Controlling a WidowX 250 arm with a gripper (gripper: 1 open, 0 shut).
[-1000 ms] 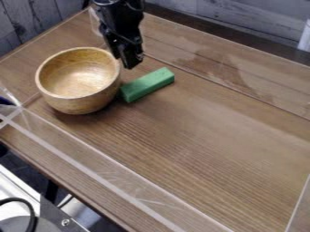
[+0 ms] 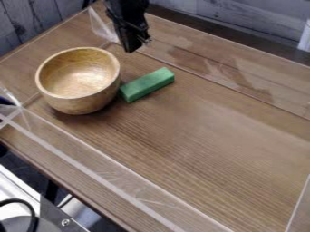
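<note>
My dark gripper (image 2: 136,43) hangs at the top of the camera view, behind and above a round wooden bowl (image 2: 78,80) on the left of the table. It appears shut, with nothing visible between its fingers, though it is small and dark. A green block (image 2: 148,83) lies flat on the table just right of the bowl, in front of the gripper and apart from it.
The wooden table (image 2: 212,149) is clear across its right and front. Clear tape strips run along its left side. A dark cable shows at the lower left corner, off the table edge. Grey boards stand behind the back edge.
My gripper has moved back, up the view, away from the green block. The bowl and block look unmoved.
</note>
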